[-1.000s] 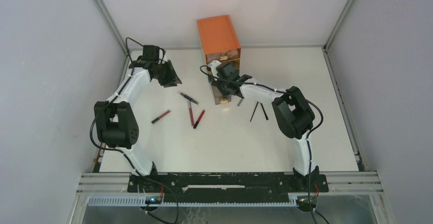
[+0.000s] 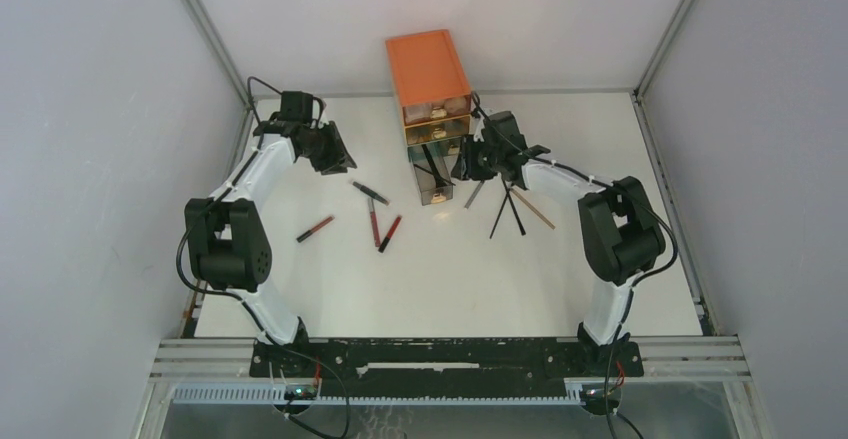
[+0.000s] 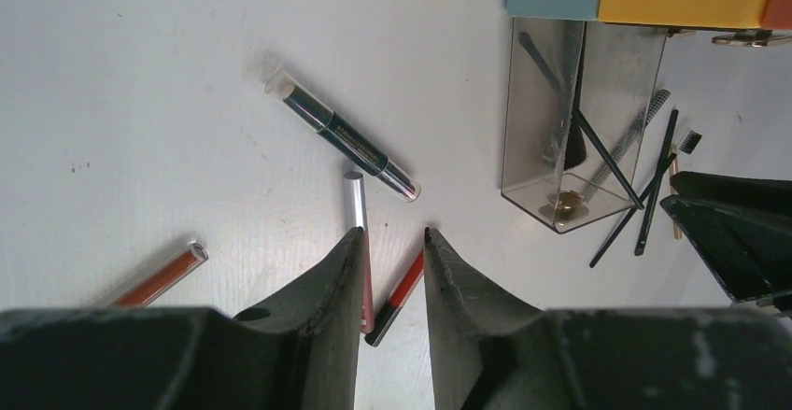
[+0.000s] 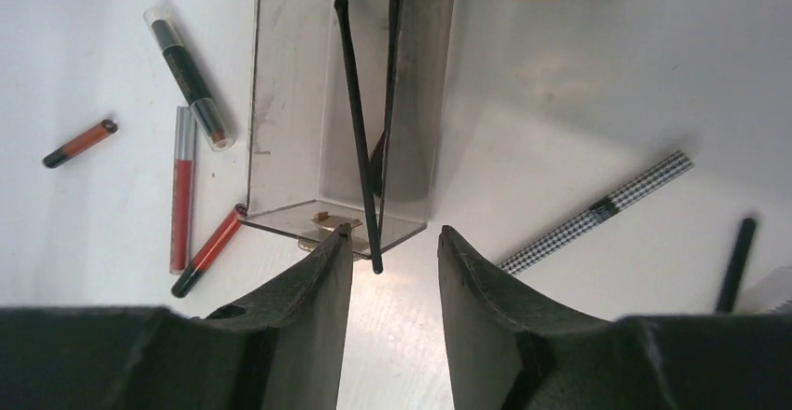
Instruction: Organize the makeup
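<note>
An open clear drawer (image 2: 433,188) juts from the organizer (image 2: 425,59), holding black brushes (image 4: 360,120). My left gripper (image 2: 340,162) is part open, empty, above a dark double-ended stick (image 3: 346,139), red tubes (image 3: 402,289) and a brown-red pencil (image 3: 159,277). My right gripper (image 2: 462,167) hangs open right of the drawer, nothing between its fingers. A patterned stick (image 4: 588,219), dark brushes (image 2: 516,216) and a tan pencil (image 2: 535,209) lie on the table to the right.
The table's front half (image 2: 450,289) is otherwise clear, as is the back right. Walls enclose the back and sides.
My right arm has moved rightward, away from over the drawer, uncovering more of the drawer and the items beside it. The left arm is nearly still.
</note>
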